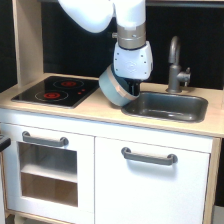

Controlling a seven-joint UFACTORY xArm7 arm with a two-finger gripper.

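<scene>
A teal pot (116, 86) is held up under the white robot gripper (130, 80), tilted steeply on its side just above the counter, left of the steel sink (185, 107). The gripper's fingers are mostly hidden behind the pot, at its upper right rim.
A black two-zone stovetop (56, 91) is at the left of the wooden counter (100, 116). A dark faucet (174, 60) stands behind the sink. White cabinet doors with grey handles are below, the left one with a dark window.
</scene>
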